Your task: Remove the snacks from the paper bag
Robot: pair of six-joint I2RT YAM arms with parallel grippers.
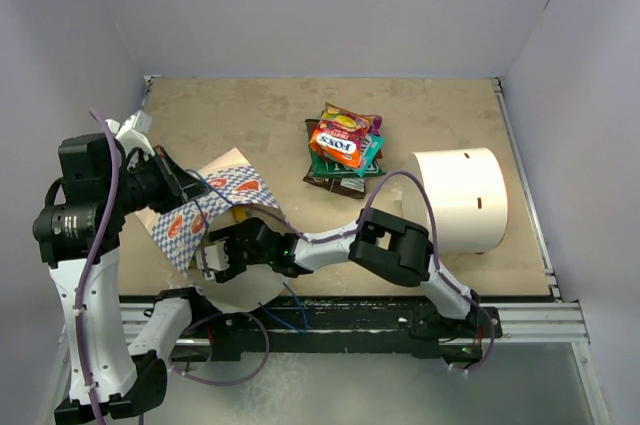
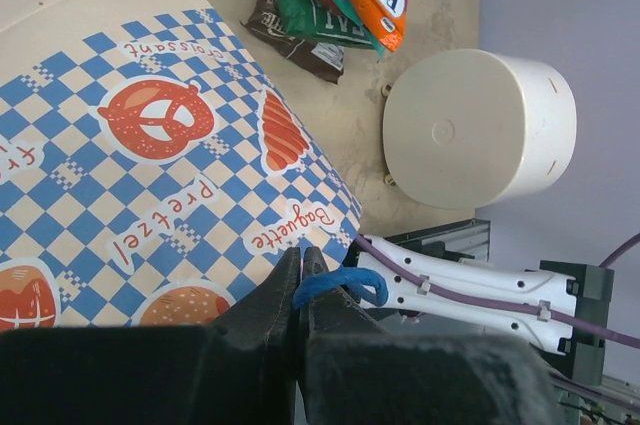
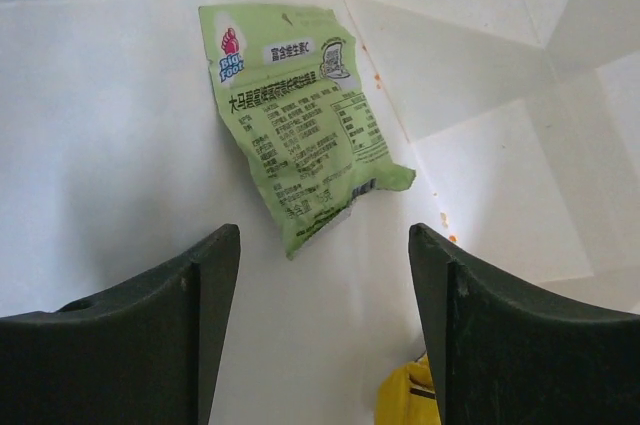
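The paper bag (image 1: pixel 218 207), blue-checked with pretzel and bread prints, leans over at the table's left. Its blue handle cord (image 2: pixel 345 280) loops at the tips of my left gripper, which is shut on it. Inside the bag, my right gripper is open, with nothing between its fingers. A green snack packet (image 3: pixel 305 110) lies on the bag's white inner wall just beyond its fingertips. Partly behind the right-hand finger, a yellow packet (image 3: pixel 405 395) shows. From above, the right arm covers most of the bag's mouth.
Several snack packets (image 1: pixel 343 145) lie in a pile at mid-table. To the right stands a white cylindrical container (image 1: pixel 460 200) on its side. Bare table (image 1: pixel 230 110) surrounds the pile at the back.
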